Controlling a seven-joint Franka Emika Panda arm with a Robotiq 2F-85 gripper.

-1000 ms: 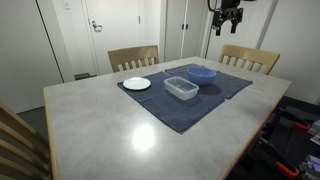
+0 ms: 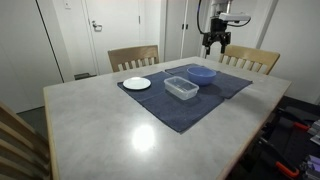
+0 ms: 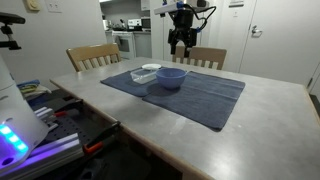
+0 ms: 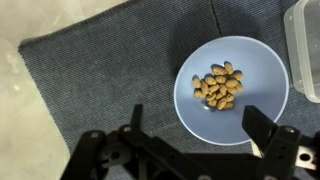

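Note:
A blue bowl (image 4: 215, 125) with a small heap of almonds (image 4: 218, 87) in it stands on a dark cloth; the bowl (image 3: 171, 81) shows from outside in the second exterior view. Close by it sits a clear plastic container (image 2: 182, 88), cut off at the right edge of the wrist view. My gripper is open and pointing down above the bowl's area, its two dark fingers apart with nothing between them. In the first exterior view the gripper (image 2: 215, 47) hangs well above the table, touching nothing.
A white plate (image 2: 138, 84) lies on the cloth (image 2: 185, 118) beyond the container. Chairs (image 2: 134, 60) stand around the table. Much of the pale tabletop (image 2: 90, 130) is bare.
The gripper has come down and a little to the left in the first exterior view. The bowl, container and plate have stayed put.

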